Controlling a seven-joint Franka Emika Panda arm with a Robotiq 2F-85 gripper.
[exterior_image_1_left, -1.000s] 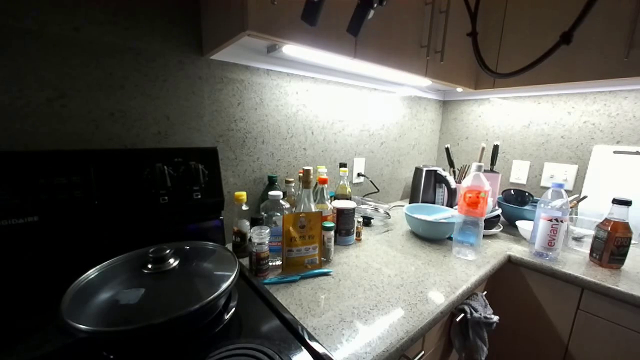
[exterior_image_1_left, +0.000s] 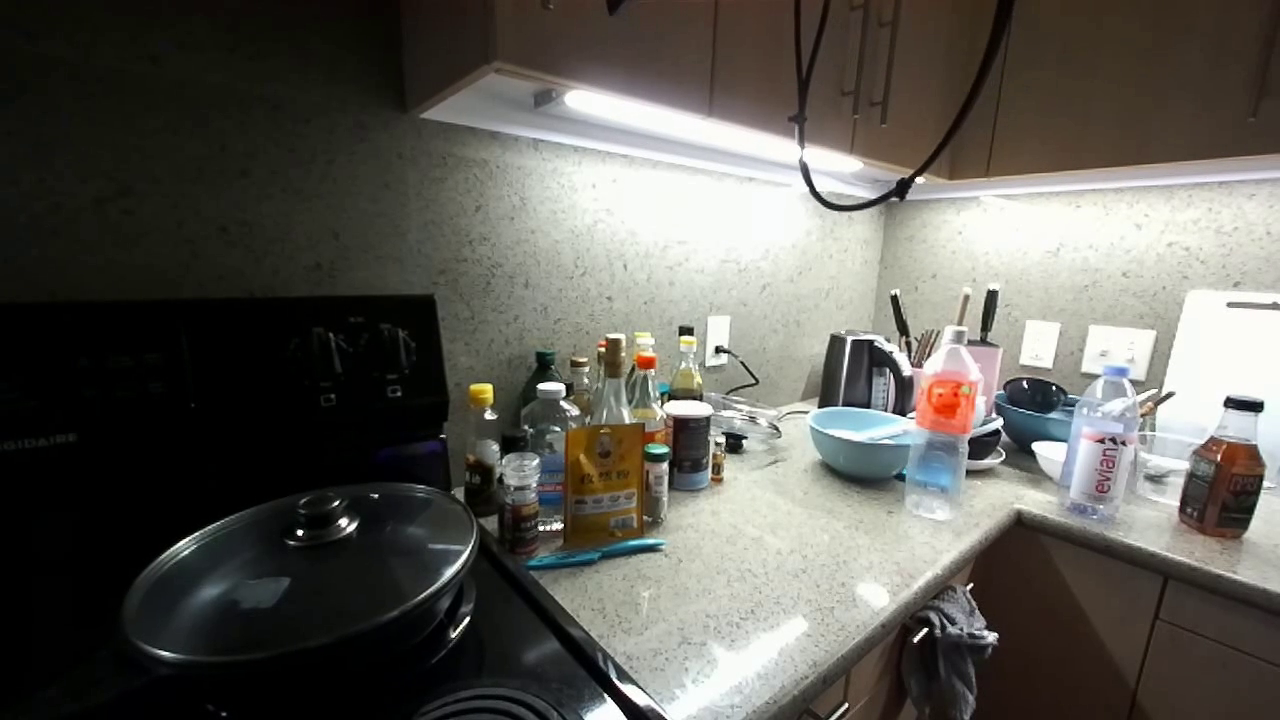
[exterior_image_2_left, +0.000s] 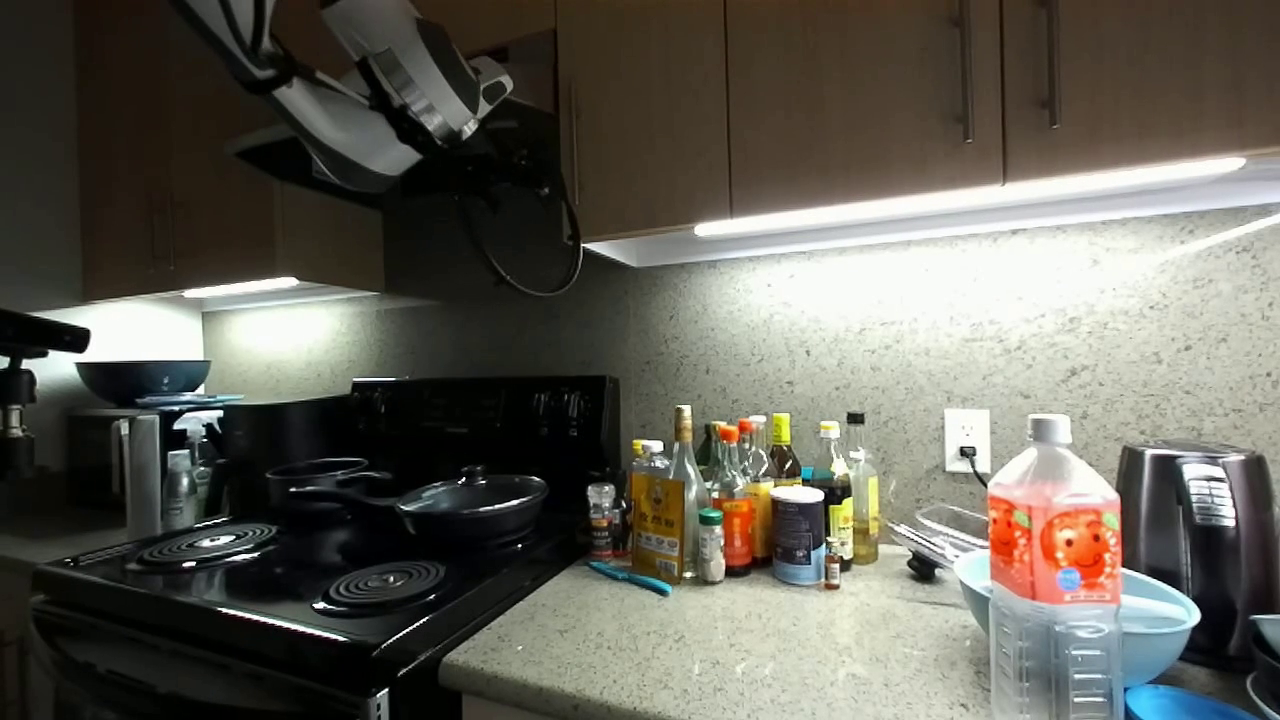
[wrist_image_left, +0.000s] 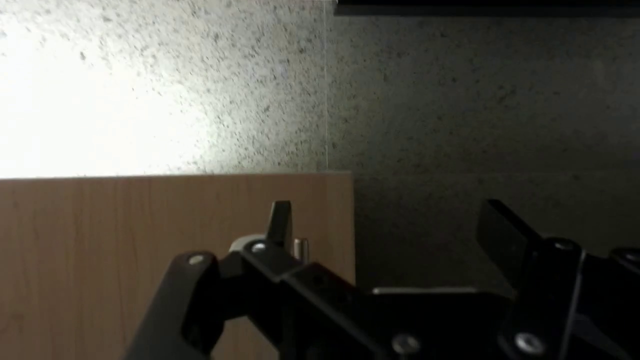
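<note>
My gripper is open, its two black fingers wide apart with nothing between them in the wrist view. Behind the left finger (wrist_image_left: 280, 223) is a wooden cabinet door (wrist_image_left: 150, 240) with the tip of a metal bar handle (wrist_image_left: 301, 249) showing; the right finger (wrist_image_left: 504, 240) stands in front of the dark speckled wall. From exterior view 2 the white arm (exterior_image_2_left: 408, 96) reaches in high at the upper left, above the stove, and the fingers are too dark to make out there. Only a dark tip at the top edge and a hanging black cable (exterior_image_1_left: 852, 204) show in exterior view 1.
On the stove sits a lidded pan (exterior_image_1_left: 306, 576). Several bottles and a yellow pouch (exterior_image_1_left: 603, 486) crowd the counter by the wall, with a turquoise knife (exterior_image_1_left: 594, 553) in front. A blue bowl (exterior_image_1_left: 858, 444) and large bottle (exterior_image_1_left: 938, 468) stand farther right. The counter's middle (exterior_image_1_left: 744, 576) is clear.
In exterior view 1 the gripper's fingers have moved up and left, nearly out of frame. The hanging cable has shifted left and lower. Objects on the counter and stove look unmoved.
</note>
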